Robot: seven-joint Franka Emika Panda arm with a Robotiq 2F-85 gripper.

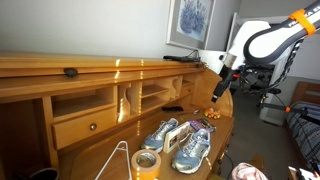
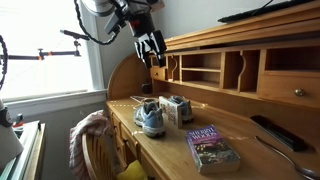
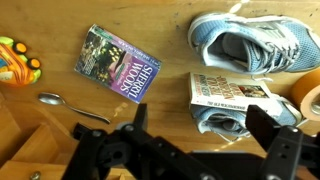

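Observation:
High above the desk, my gripper stands open with nothing between its fingers. In the wrist view, a Sherryl Woods paperback point(image 3: 118, 62) lies flat at the upper left. A pair of blue-grey shoes is on the right, one shoe point(image 3: 250, 44) above and the other point(image 3: 228, 123) partly hidden. A second book point(image 3: 230, 91), pale at the edge, stands between the shoes. From exterior view 2, the flat paperback point(image 2: 212, 150) is nearest that camera, with the shoes point(image 2: 150, 118) beyond it. My gripper point(image 2: 156, 58) is well clear of them all.
A spoon point(image 3: 73, 107) and a colourful toy point(image 3: 18, 62) lie left of the paperback. A roll of orange tape point(image 1: 146, 164) sits near the shoes. Wooden cubbies and drawers point(image 1: 84, 125) line the desk's back. Bare wood surrounds the paperback.

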